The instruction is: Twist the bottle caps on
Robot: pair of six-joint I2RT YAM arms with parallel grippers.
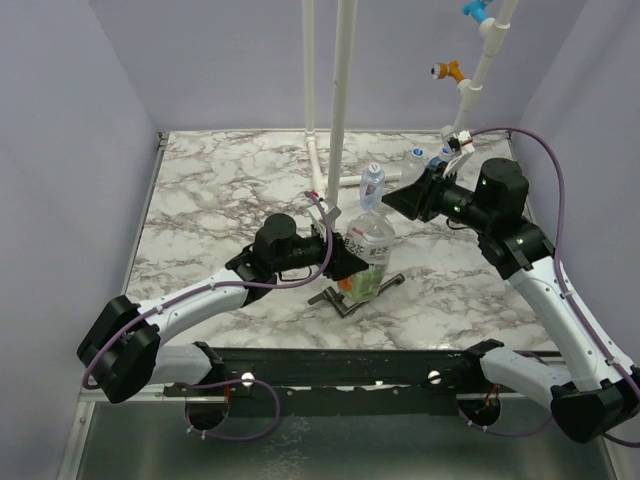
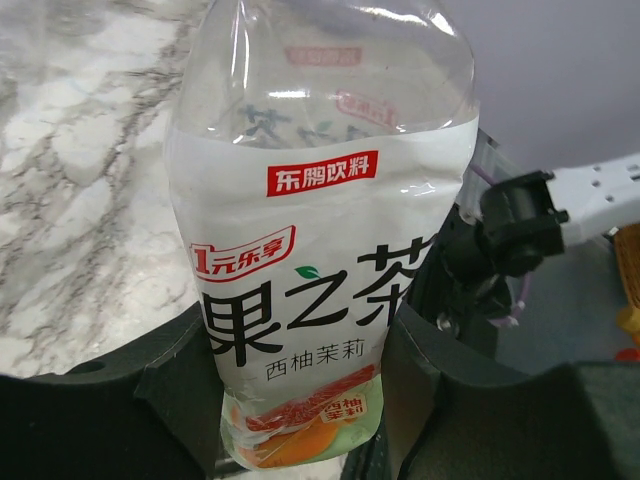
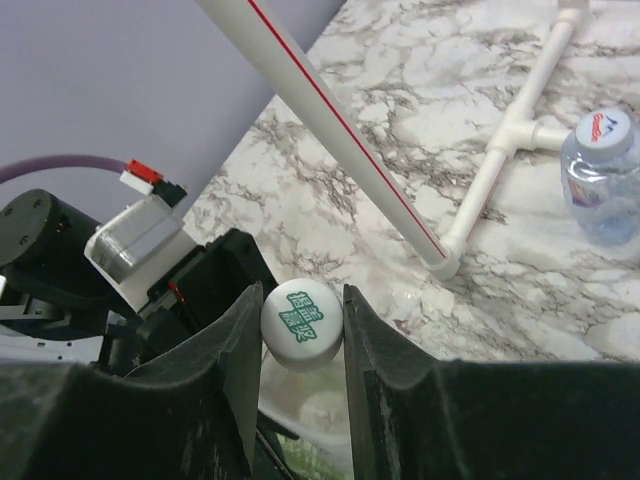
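My left gripper (image 1: 345, 258) is shut on a large tea bottle (image 2: 310, 200) with a white label, held upright at the centre of the top view; in the left wrist view its clear upper part runs out of frame. My right gripper is shut on a white cap (image 3: 300, 310) with green print. In the top view that gripper is above and to the right of the bottle, on the cap at its top.
Small capped bottles (image 1: 371, 180) stand behind. White pipes (image 1: 339, 80) rise at the back, with blue and orange valves (image 1: 450, 72) top right. A dark metal fitting (image 1: 350, 307) lies below the bottle. The left counter is clear.
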